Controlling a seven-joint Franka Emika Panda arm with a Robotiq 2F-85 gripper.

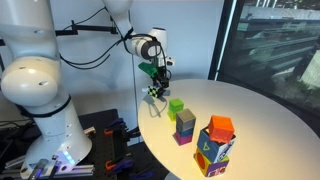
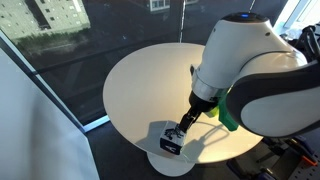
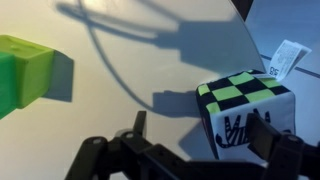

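Observation:
A block [image 3: 245,112] with a black-and-green checked top and a black-and-white drawn side lies near the table's edge. My gripper stands open above the table, its fingers wide apart. In the wrist view the right finger [image 3: 263,135] overlaps the block's drawn side, while the left finger [image 3: 138,128] is over bare table. Most of the block appears toward the right of the gap. Exterior view 2 has the same block [image 2: 168,140] close by the fingers; whether they touch it cannot be told.
A lime-green cube [image 1: 176,104] sits close by on the table. Nearer exterior camera 1 are a stack of grey, blue and pink blocks [image 1: 185,125] and a larger colourful stack with a red-orange block [image 1: 220,128] on top. The far tabletop [image 1: 260,100] is clear.

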